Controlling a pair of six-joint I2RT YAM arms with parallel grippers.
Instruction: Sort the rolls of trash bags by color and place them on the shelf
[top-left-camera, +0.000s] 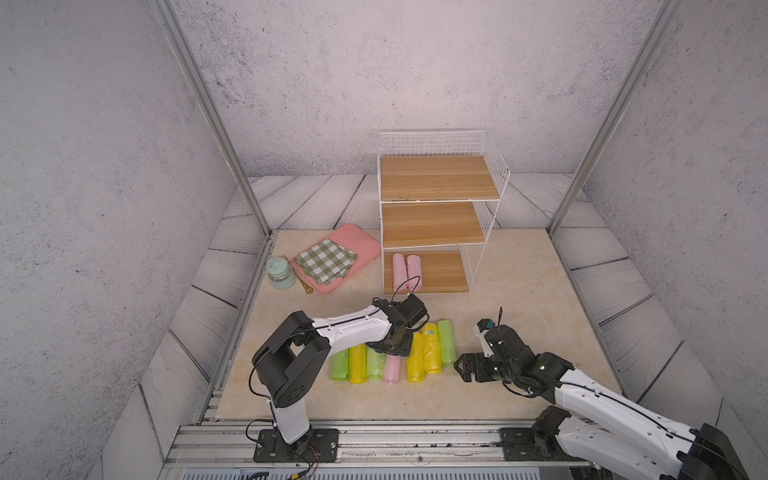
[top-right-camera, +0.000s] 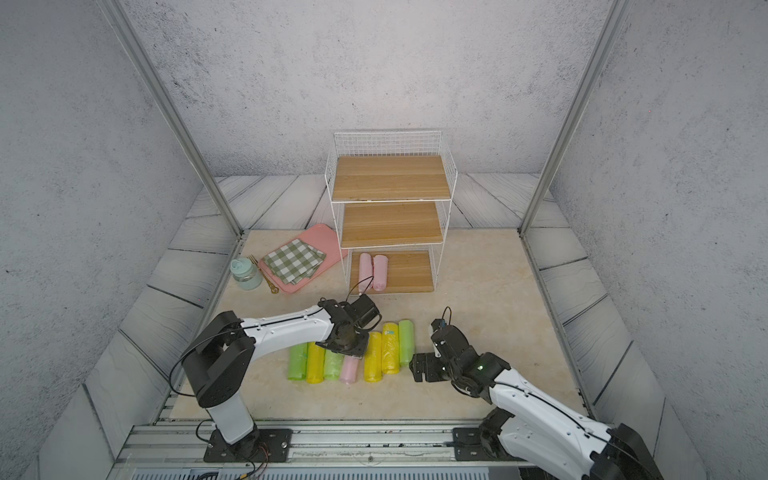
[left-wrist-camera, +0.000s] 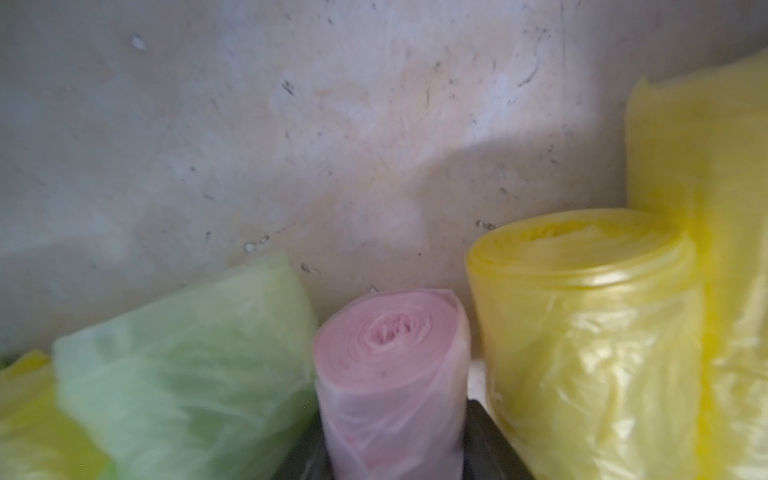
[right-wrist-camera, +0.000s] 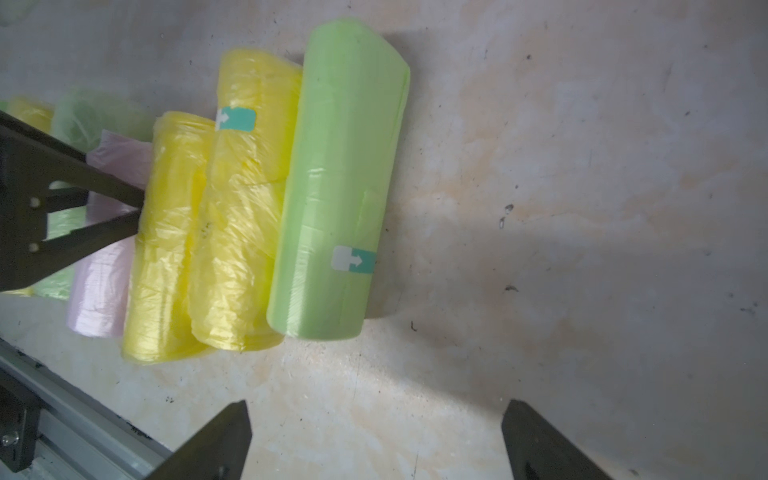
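In the left wrist view a pink roll (left-wrist-camera: 392, 392) stands between the fingers of my left gripper, one finger close against each side. I cannot tell whether they grip it. A pale green roll (left-wrist-camera: 192, 368) lies left of it, a yellow roll (left-wrist-camera: 588, 336) right of it. The row on the table also holds a second yellow roll (top-left-camera: 431, 349) and a bright green roll (top-left-camera: 446, 344) at its right end. Two pink rolls (top-left-camera: 406, 272) lie on the bottom level of the shelf (top-left-camera: 440, 273). My right gripper is open and empty, right of the row.
The shelf's middle board (top-left-camera: 432, 224) and top board (top-left-camera: 436, 178) are bare. Back left are a pink tray (top-left-camera: 359, 241) with a checked cloth (top-left-camera: 325, 261) and a jar (top-left-camera: 281, 273). Table right of the shelf is clear.
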